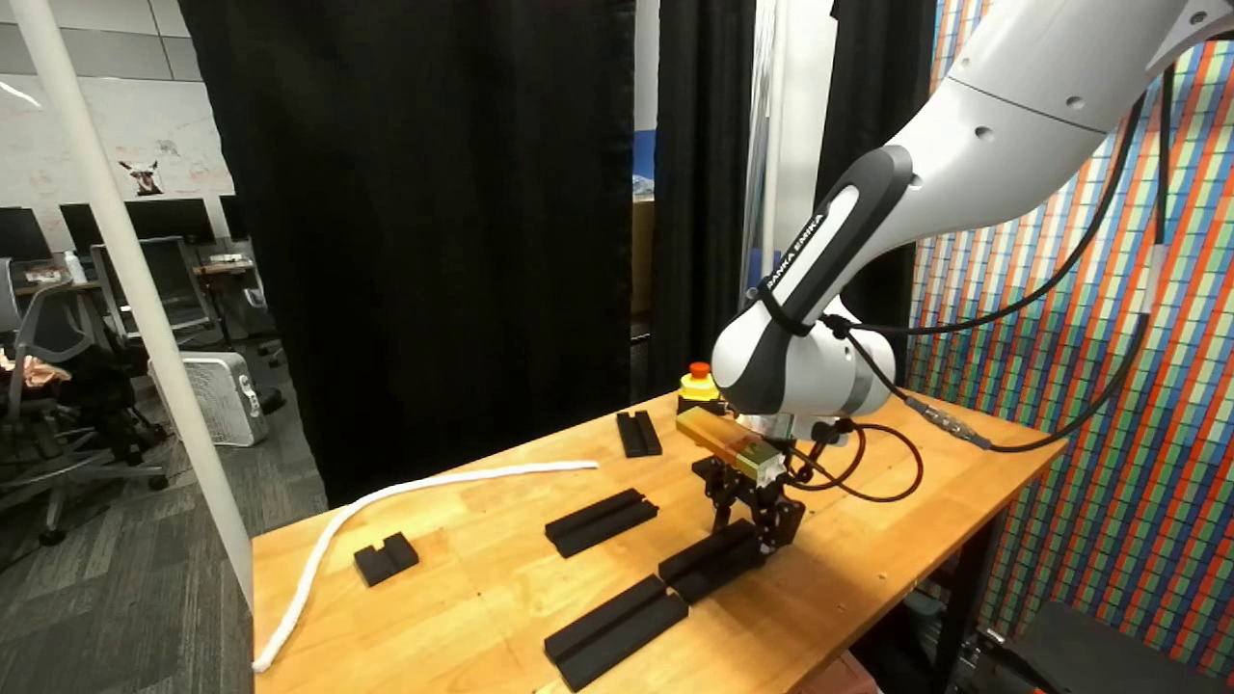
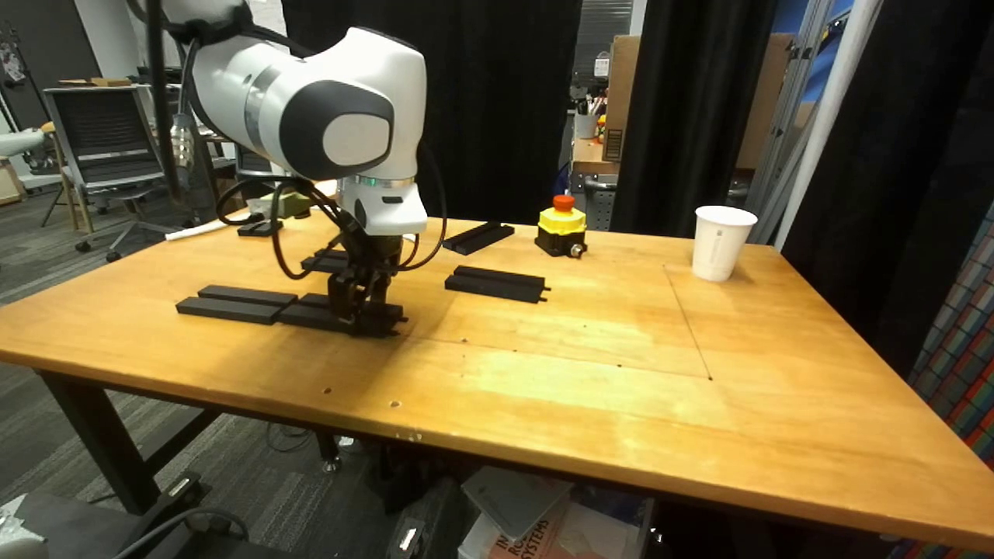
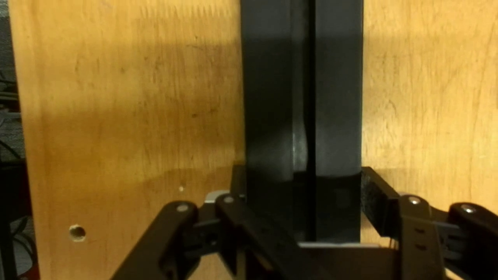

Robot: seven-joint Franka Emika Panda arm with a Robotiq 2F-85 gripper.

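Two black grooved track pieces lie end to end near the table's front edge. My gripper [image 1: 752, 522] is low over the table, shut on the sides of the nearer-to-arm track piece [image 1: 703, 563]. The other track piece [image 1: 613, 630] meets its far end, or nearly so; whether they are fully joined I cannot tell. In the wrist view, a black track [image 3: 268, 102] runs straight up between the fingers, its groove empty. Exterior view 2 shows the same pair, the held piece [image 2: 312, 317] and the front piece [image 2: 233, 303], roughly in line.
Several loose track pieces [image 1: 602, 521] lie apart on the table. A white rope [image 1: 382, 495] curves along the left side. The emergency stop [image 2: 561, 227] stands at the back, with a paper cup [image 2: 722, 244] at the far right. The right-hand tabletop is otherwise clear.
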